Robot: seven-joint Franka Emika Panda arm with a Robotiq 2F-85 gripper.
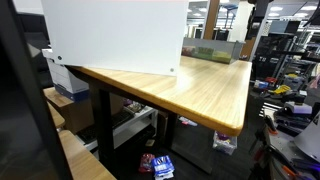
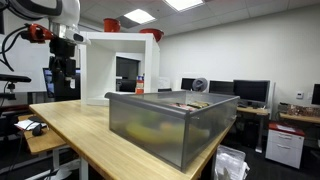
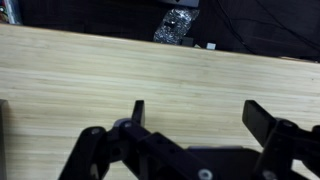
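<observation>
In the wrist view my gripper stands open, its two dark fingers well apart and only bare tabletop showing between them. The light wooden table [image 3: 75, 85] lies below it, with its edge running across the upper part of that view. The second exterior view has the arm [image 2: 62, 35] at the upper left, raised above the table's left end with the hand pointing down. A grey translucent bin [image 2: 145, 123] stands on the table, apart from the arm; some items show inside, too small to make out.
Behind the bin is a white open-fronted box [image 2: 97, 70], with a red-and-white container [image 2: 140, 84] near it. Beneath the table, blue-and-white packets [image 1: 162, 166] lie on the floor. The tabletop's near left part [image 2: 85, 122] is clear.
</observation>
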